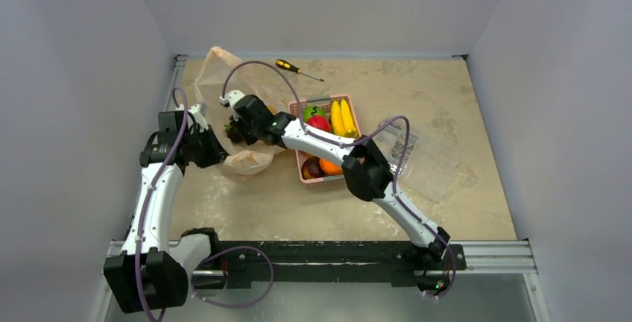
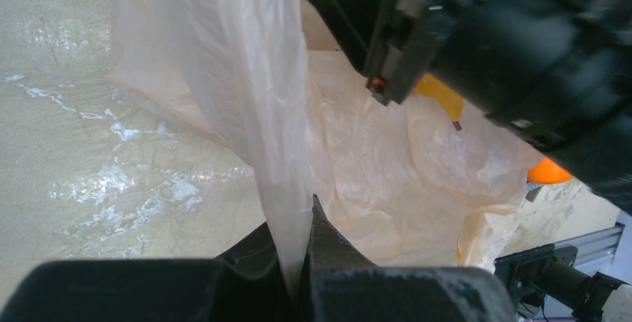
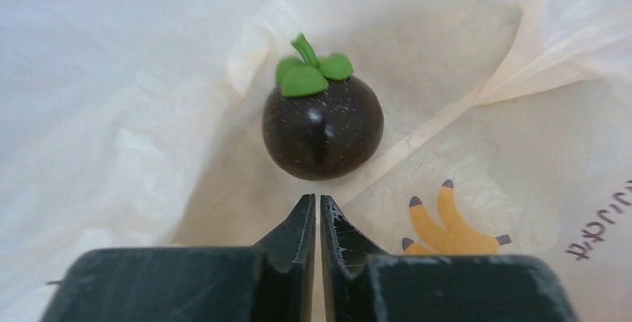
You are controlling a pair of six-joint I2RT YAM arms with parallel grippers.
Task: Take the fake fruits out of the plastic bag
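Observation:
The pale plastic bag [image 1: 212, 76] stands open at the left of the table. A fold of it [image 2: 276, 136] runs down between the fingertips of my left gripper, which is shut on that fold. My right gripper is shut at the bag's mouth, nothing between its fingers. Just beyond its tips in the right wrist view, a dark fake mangosteen [image 3: 322, 128] with green leaves lies inside the bag; in the top view this mangosteen [image 1: 233, 132] shows beside the right gripper [image 1: 249, 141].
A pink basket [image 1: 324, 181] right of the bag holds several fake fruits, among them bananas [image 1: 341, 119] and an orange [image 1: 331, 167]. Behind it lies a screwdriver [image 1: 287, 66]. Clear plastic bags [image 1: 421, 159] lie further right. The table's front is free.

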